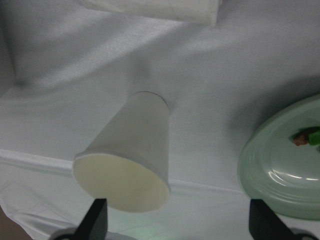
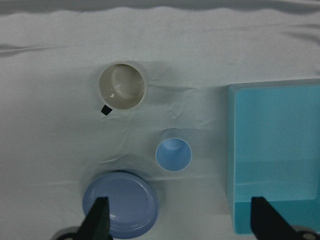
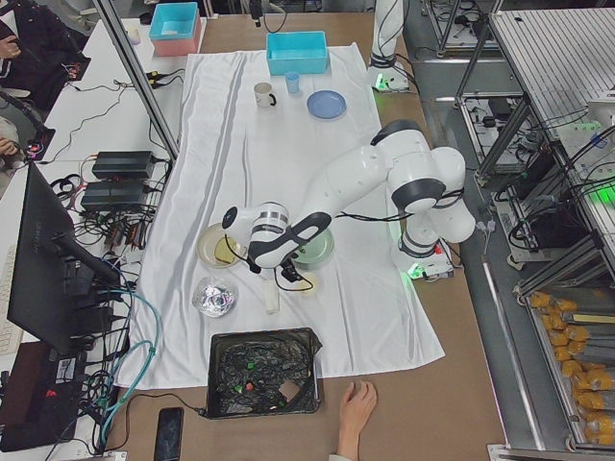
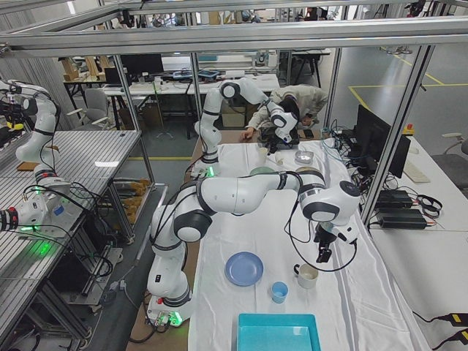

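My left gripper [image 3: 286,272] hangs low over the near end of the cloth; in the left wrist view its open fingers straddle a white paper cup [image 1: 130,135], with nothing held. A green plate [image 1: 280,160] with small food bits lies beside the cup, and a white rolled item [image 1: 150,10] lies across from it. My right gripper [image 4: 325,245] hangs open above the far end, over a beige mug [image 2: 122,86], a light blue cup [image 2: 173,152], a blue plate [image 2: 120,205] and a teal bin [image 2: 275,145].
A yellow plate [image 3: 207,252], a foil dish [image 3: 213,296] and a black lined tray [image 3: 261,392] surround the left gripper. A person's hand [image 3: 357,408] rests at the near table edge. The middle of the cloth is mostly clear.
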